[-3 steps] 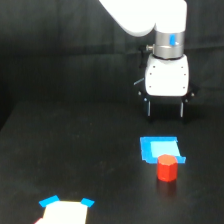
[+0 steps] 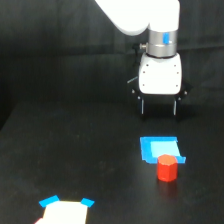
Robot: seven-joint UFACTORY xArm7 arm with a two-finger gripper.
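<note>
The white robot arm reaches down from the top, and its gripper (image 2: 159,106) hangs open above the dark table, with nothing visible between its dark fingers. Below it, a red block (image 2: 167,168) stands on the table in front of a pale square (image 2: 163,148) edged with blue tape. At the bottom left, another pale square (image 2: 66,213) with blue tape corners is partly cut off by the frame, with small pinkish pieces at its left.
The dark tabletop (image 2: 80,140) is otherwise clear across the middle and left. A dark backdrop stands behind the arm.
The arm and gripper have shifted slightly left and up, and the fingers look about as far apart. The objects on the table have not moved.
</note>
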